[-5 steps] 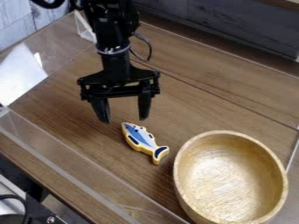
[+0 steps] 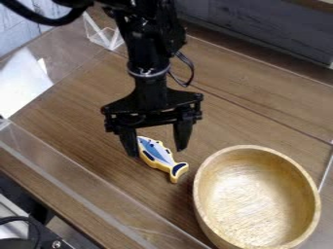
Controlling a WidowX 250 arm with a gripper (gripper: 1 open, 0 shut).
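Note:
My black gripper [image 2: 156,138] is open, its fingers pointing down just above a toy fish [image 2: 163,158] that lies on the wooden tabletop. The fish is blue and white with a yellow edge, angled from upper left to lower right. The left finger is over the fish's head end and the right finger stands to the right of it, with nothing held between them.
A large light wooden bowl [image 2: 256,195] stands to the right of the fish. The wooden table [image 2: 247,107] is clear behind them. Clear plastic edges run along the left and right sides, with a grey wall at the back.
My gripper has moved right and slightly down, closer over the fish. The fish and the bowl are where they were.

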